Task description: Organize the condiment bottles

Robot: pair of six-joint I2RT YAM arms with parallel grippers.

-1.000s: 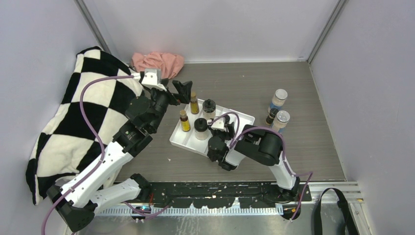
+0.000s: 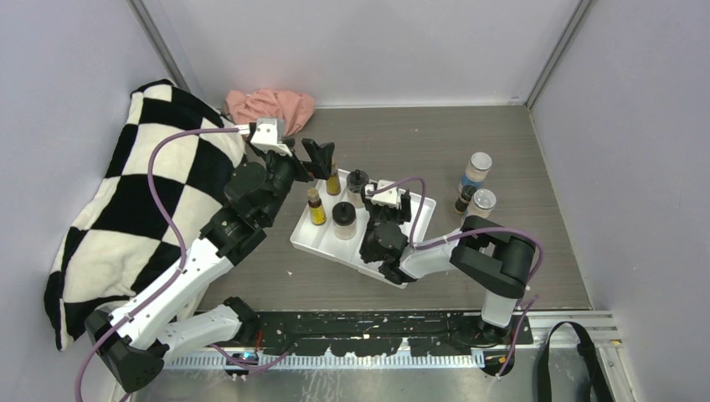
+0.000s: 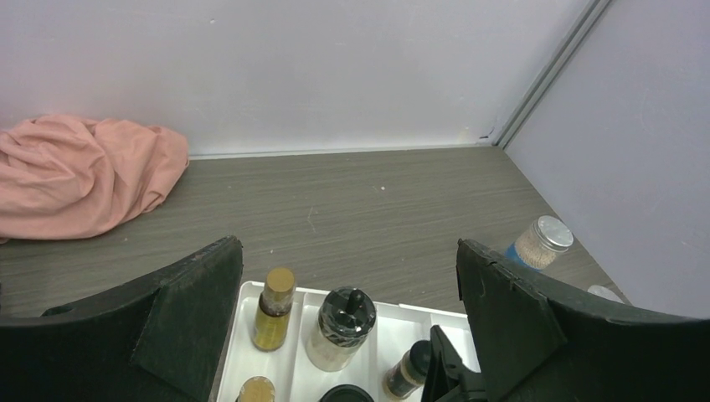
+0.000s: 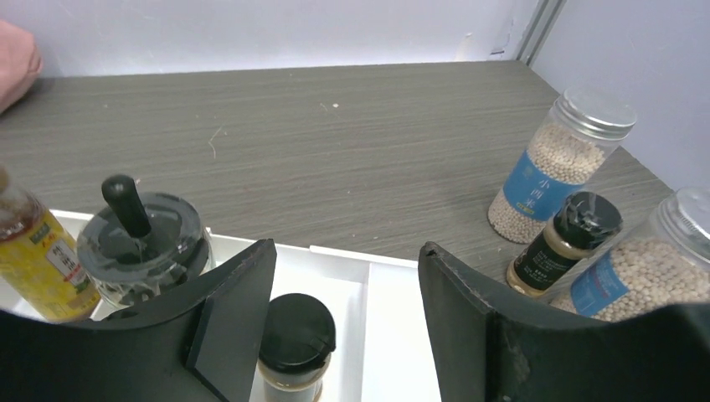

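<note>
A white divided tray (image 2: pixel 311 239) holds two yellow-labelled bottles (image 2: pixel 316 208) in its left compartment and two dark-topped jars (image 2: pixel 344 220) in the one beside it. A small black-capped bottle (image 4: pixel 296 335) stands in a further compartment, near the left finger of my right gripper, which is open over the tray. Outside the tray at the right are two silver-lidded jars (image 4: pixel 536 193) of pale beads and a small dark bottle (image 4: pixel 548 260) between them. Open and empty, my left gripper hangs above the tray's far left corner.
A pink cloth (image 2: pixel 268 109) lies at the back left, and a checkered cushion (image 2: pixel 142 201) fills the left side. Bare table (image 2: pixel 402 138) shows behind the tray and between it and the loose jars.
My right gripper has moved up and slightly right in the top view, its forearm swinging rightward. My left arm has shifted only slightly. The bottles outside the tray are unmoved.
</note>
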